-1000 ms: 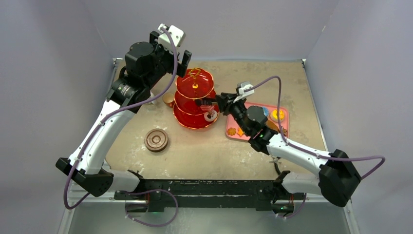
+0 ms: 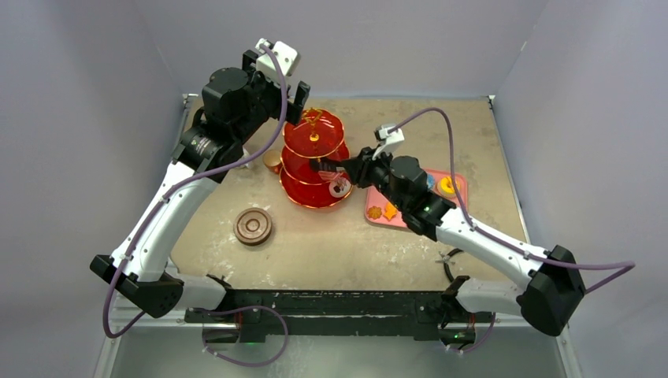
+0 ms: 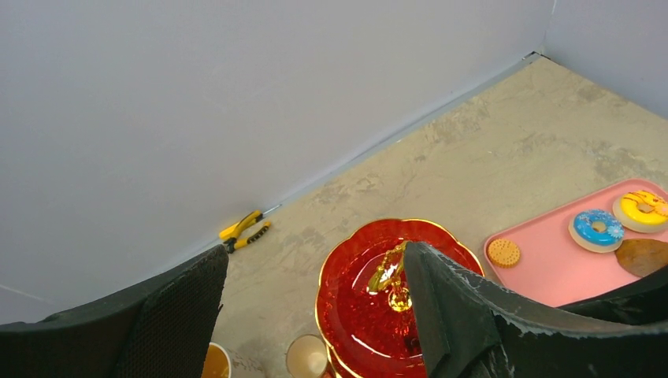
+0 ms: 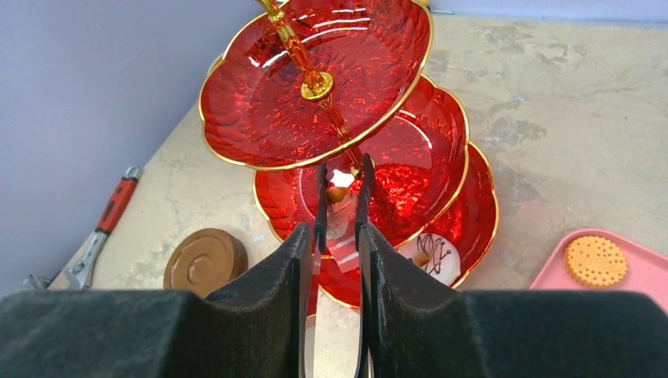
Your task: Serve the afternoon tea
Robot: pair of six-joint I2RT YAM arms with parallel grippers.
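A three-tier red stand (image 2: 313, 138) with gold rims is at the table's centre-back. My right gripper reaches in below the top tier, over the middle tier (image 4: 410, 169). Its fingers are a little apart, with a pinkish striped piece (image 4: 342, 228), perhaps cake, between or just below them. Whether they press on it or it rests on the tier cannot be told. A white-topped donut (image 4: 435, 258) lies on the bottom tier. Wide open and empty, my left gripper hangs high behind the stand's left side.
The pink tray (image 3: 536, 272) at right holds a blue donut (image 3: 596, 230), a yellow donut (image 3: 642, 211) and cookies. Left of the stand are a cup (image 2: 272, 161) and a brown round lid (image 2: 253, 226). Pliers (image 3: 246, 230) lie at the back wall. The front table is clear in the middle, with a small dark tool at the right.
My right gripper has moved slightly left, farther over the stand, and the striped piece now shows more clearly beneath it. The left arm has stayed still.
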